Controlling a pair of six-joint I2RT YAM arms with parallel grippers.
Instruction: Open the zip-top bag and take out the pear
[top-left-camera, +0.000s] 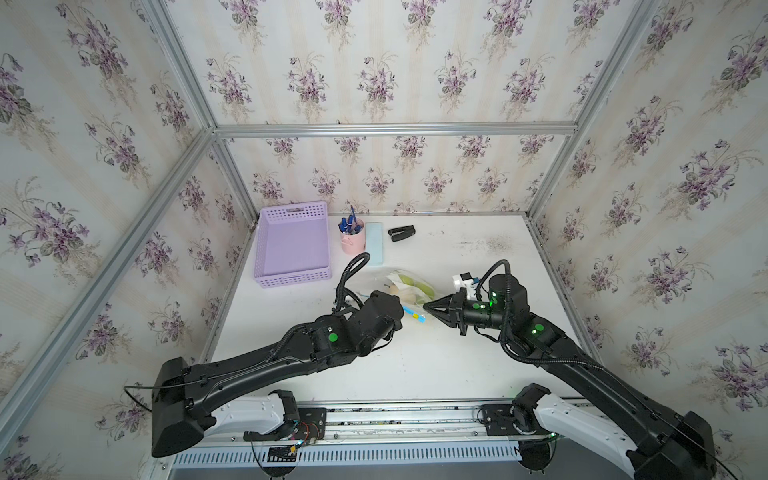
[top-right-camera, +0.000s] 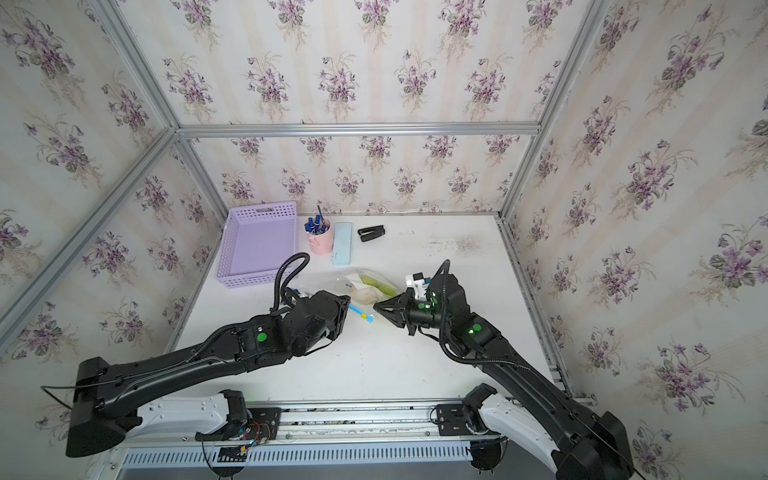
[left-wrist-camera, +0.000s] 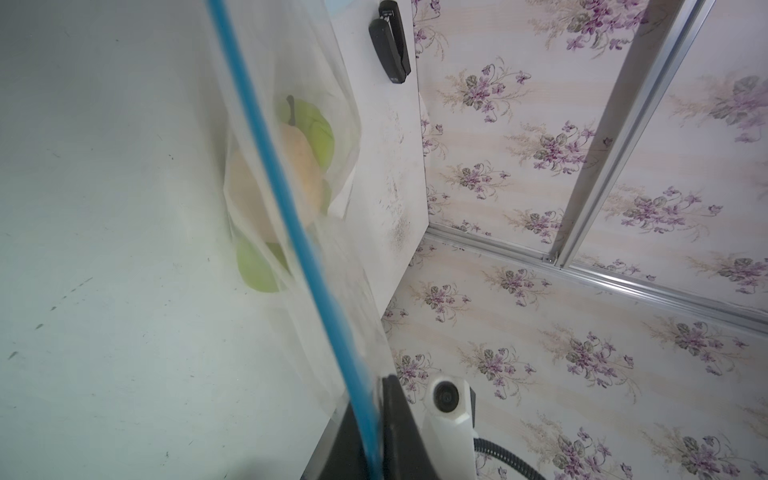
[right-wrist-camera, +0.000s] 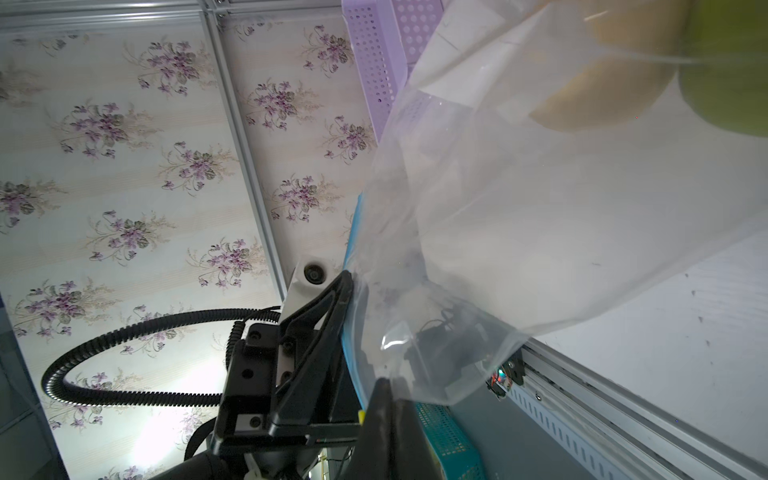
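Observation:
The clear zip top bag (top-left-camera: 412, 288) (top-right-camera: 364, 288) sits mid-table, its blue zip strip (left-wrist-camera: 280, 184) running into the fingertips of my left gripper, which is shut on it. Through the plastic show a pale round fruit with a stem (left-wrist-camera: 272, 184) and green fruit (left-wrist-camera: 256, 268) (right-wrist-camera: 724, 72); which is the pear is unclear. My right gripper is shut at the bag's edge; whether plastic is between its fingers is unclear. In both top views it faces the left gripper from the right.
A purple basket (top-left-camera: 292, 272) stands back left, with a pink pen cup (top-left-camera: 353, 244), a light blue case (top-left-camera: 373, 240) and a black stapler (top-left-camera: 401, 233) along the back. The front and right of the table are mostly clear.

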